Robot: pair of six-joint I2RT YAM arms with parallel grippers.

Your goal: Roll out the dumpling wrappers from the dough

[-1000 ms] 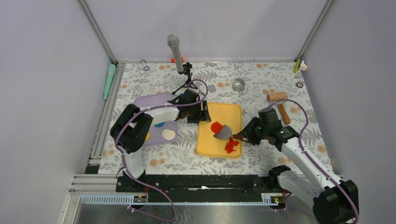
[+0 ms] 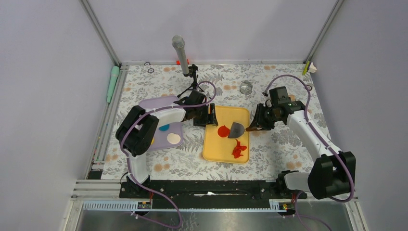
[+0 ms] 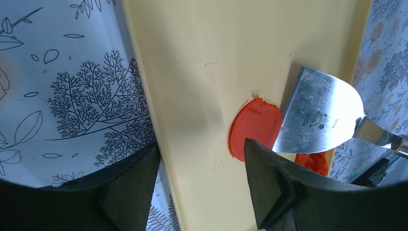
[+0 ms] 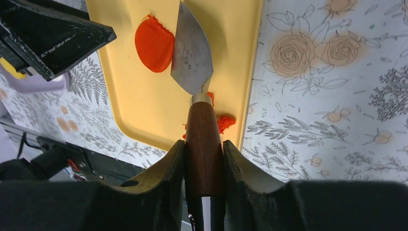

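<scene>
A flat red dough round (image 2: 223, 131) (image 3: 255, 127) (image 4: 153, 45) lies on the yellow tray (image 2: 216, 151) with irregular red dough scraps (image 2: 239, 149) nearer the front. My right gripper (image 2: 256, 126) is shut on the wooden handle of a metal scraper (image 2: 236, 130) (image 3: 317, 110) (image 4: 191, 53), whose blade is over the tray just right of the round. My left gripper (image 2: 209, 118) is open above the tray's left edge, empty between its fingers.
A purple tray (image 2: 154, 102) with coloured rounds is on the left. A stand (image 2: 191, 77) and glass (image 2: 245, 87) are at the back. Wooden tools at right are mostly behind my arm in the top view. The table's front right is clear.
The scraper in my right gripper has moved back and right, away from the red round and scraps, and the right arm has swung toward the back. The left arm has barely moved.
</scene>
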